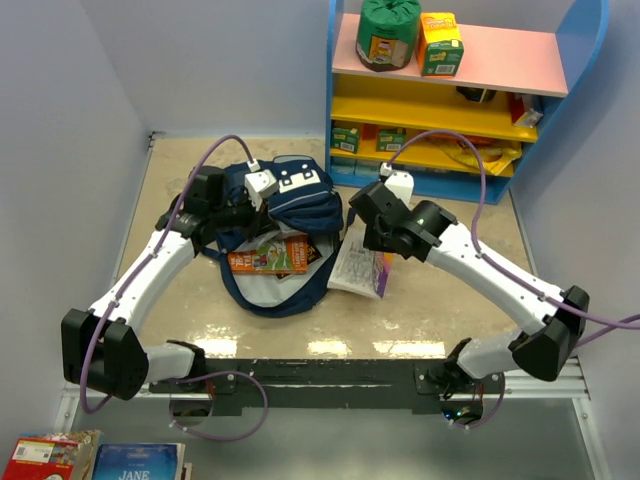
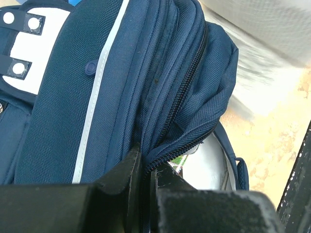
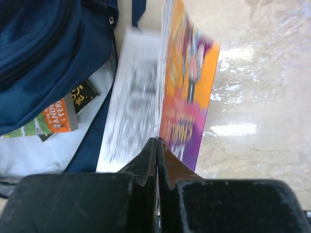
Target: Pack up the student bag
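The navy student bag lies unzipped, its flap raised above a pale interior. My left gripper is shut on the zipped edge of that flap. Inside the bag lies an orange book with a dark item partly under it. Just right of the bag, a book with an orange and purple cover hangs partly spread, its whitish pages showing. My right gripper is shut on its thin edge; the exact hold between the fingertips is hard to see.
A blue shelf unit with a yellow shelf stands at the back, carrying boxes and a green roll. More books lie at the front left, beyond the dark rail. The tabletop on the right is bare.
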